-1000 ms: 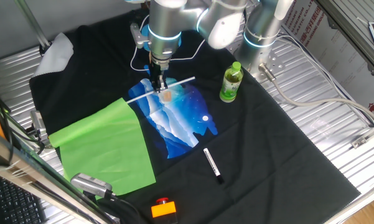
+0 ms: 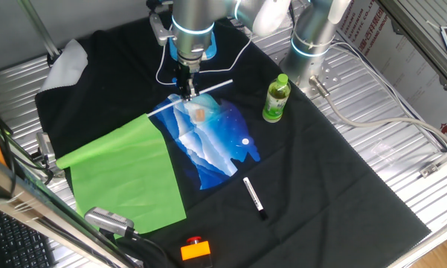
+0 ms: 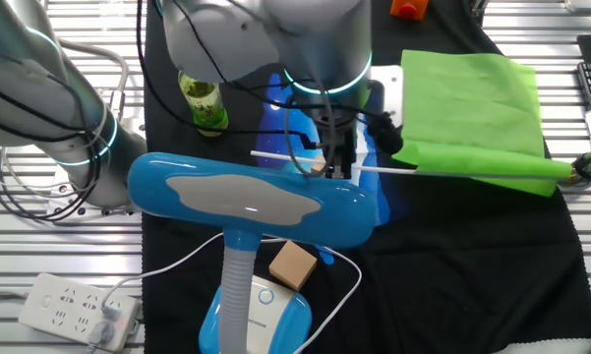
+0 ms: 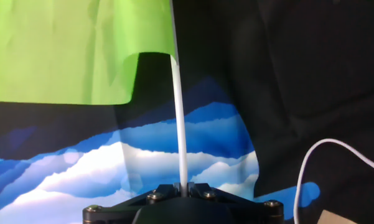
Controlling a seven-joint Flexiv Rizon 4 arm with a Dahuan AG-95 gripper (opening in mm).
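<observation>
A green flag [image 2: 126, 179] lies mostly flat on the black cloth, left of the blue picture [image 2: 208, 141]. Its white pole [image 4: 179, 118] runs along the flag's far edge and on past the cloth's end. The gripper is shut on the bare part of this pole, which rises straight ahead from between its fingertips in the wrist view. In exterior view 1 the gripper [image 2: 187, 97] is over the picture's far edge, with a free end of the pole sticking out to the right. The green cloth [image 3: 472, 113] curls near the pole in exterior view 2.
A green-capped bottle [image 2: 277, 99] stands right of the picture, near the arm's base. A marker [image 2: 254, 197] lies in front. Behind are a blue-and-white lamp [image 3: 251, 200], a small brown block [image 3: 293, 265] and a white cable [image 2: 227, 70]. The front right cloth is clear.
My gripper has moved a little toward the back of the table in exterior view 1, carrying the pole with it. The flag's pole-side edge has shifted slightly the same way.
</observation>
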